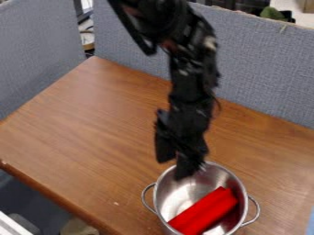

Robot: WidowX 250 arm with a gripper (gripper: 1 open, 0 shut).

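A silver pot (171,183) with two handles stands at the front right of the wooden table. A red cylindrical object (203,210) lies diagonally inside it. The black gripper (182,151) is just above the pot's back rim, motion-blurred, so whether it is open or shut cannot be made out.
Grey padded panels border the table at the back and left. The left and middle of the tabletop are clear. A white object (13,225) sits off the table at the bottom left corner.
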